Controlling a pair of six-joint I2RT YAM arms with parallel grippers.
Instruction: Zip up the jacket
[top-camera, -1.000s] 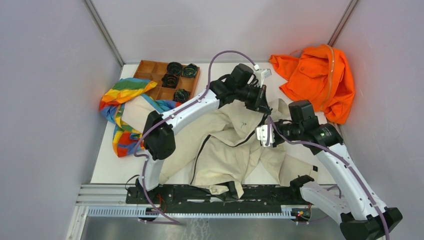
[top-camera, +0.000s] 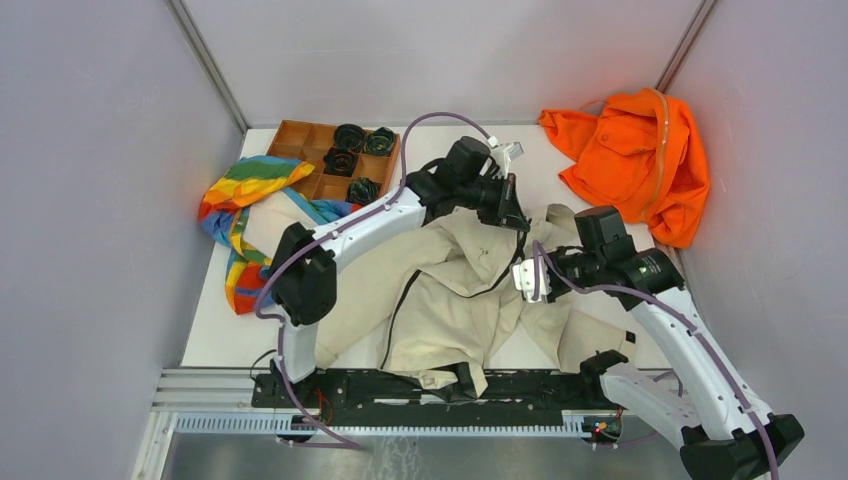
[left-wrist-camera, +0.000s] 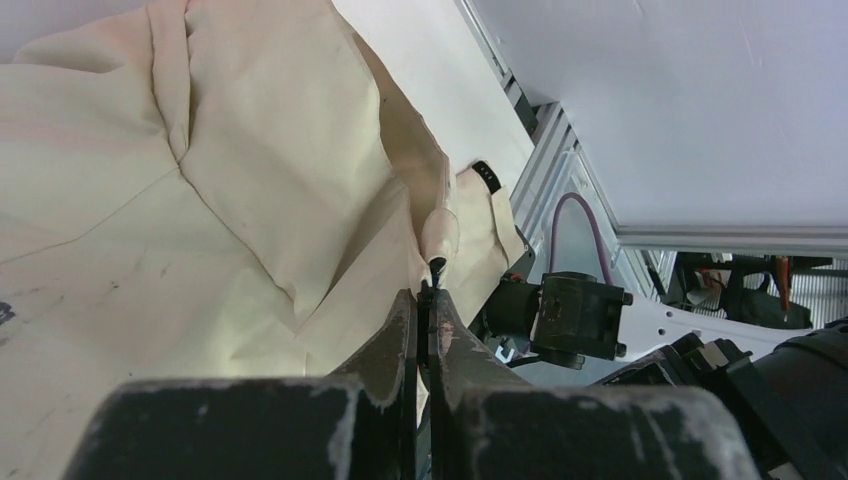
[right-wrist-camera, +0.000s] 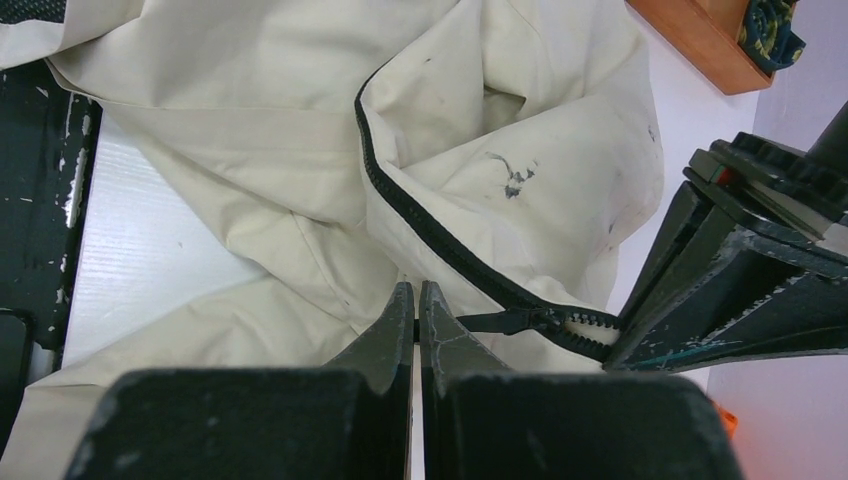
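Observation:
The beige jacket (top-camera: 450, 300) lies spread and rumpled across the table, its black zipper tape (right-wrist-camera: 430, 230) running along one edge. At the tape's end, the left gripper is shut on the jacket's zipper edge, which it lifts into a fold. In the right wrist view, the black slider (right-wrist-camera: 545, 320) sits on the teeth close to the left fingers (right-wrist-camera: 650, 320). Its thin pull tab (right-wrist-camera: 490, 322) reaches into my right gripper, which is shut on it. From above, the right fingertips are mostly hidden beneath the arm.
An orange jacket (top-camera: 625, 150) is heaped at the back right. At the back left stands a wooden box (top-camera: 300, 140) with several dark rolled items, beside a rainbow-coloured cloth (top-camera: 255, 185). Both arms are close together over the jacket's right part.
The left gripper has moved leftward and slightly toward the front in the top view, away from the right one, and the zipper edge in it has shifted along. My right arm is nearly still.

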